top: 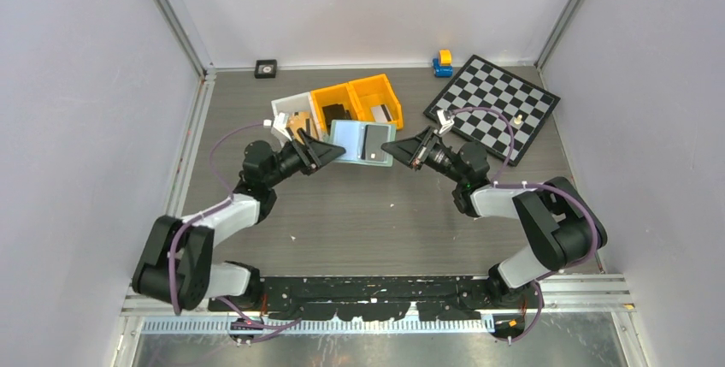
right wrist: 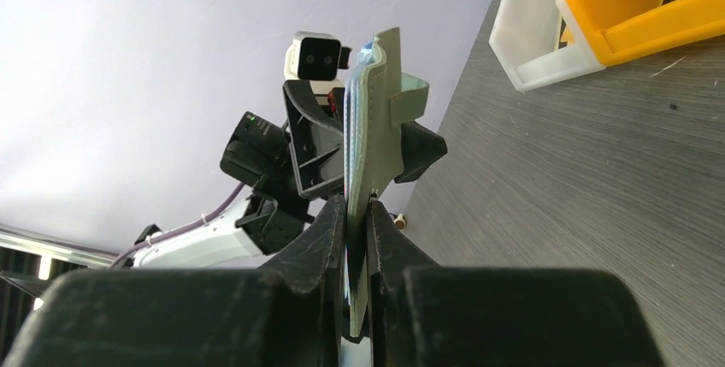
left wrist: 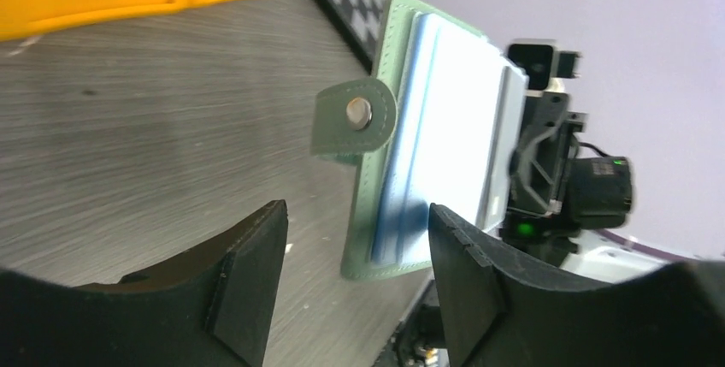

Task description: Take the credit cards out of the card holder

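Note:
The open card holder (top: pixel 362 143), pale green with a snap tab at its edge, hangs above the table between my two arms. My right gripper is shut on its right edge. At the left edge, my left gripper (top: pixel 340 151) stands open. In the left wrist view the holder (left wrist: pixel 373 204) shows bluish-white leaves on its inner side, and one finger (left wrist: pixel 453 251) of the left gripper overlaps its lower corner. Whether that finger touches the holder I cannot tell. No separate card shows between the left fingers.
Yellow bins (top: pixel 374 85) and a white bin (top: pixel 291 103) with several items stand behind the holder. A chessboard (top: pixel 492 109) lies at the back right. The front of the table is bare.

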